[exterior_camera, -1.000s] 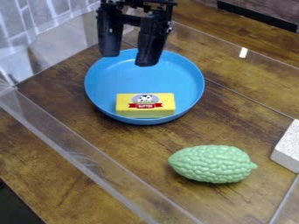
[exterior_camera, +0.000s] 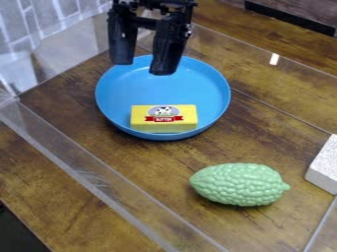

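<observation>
A blue bowl holds a yellow butter box in its front part. My black gripper hangs over the back of the bowl, open, with a wide gap between its two fingers and nothing seen between them. A bumpy green gourd-like object lies on the wooden table to the front right of the bowl.
A white block sits at the right edge of the view. Clear transparent panels run along the left and right of the table. Bare wood shows at the front left.
My gripper has shifted very slightly to the left. The bowl, butter box and green object look unmoved.
</observation>
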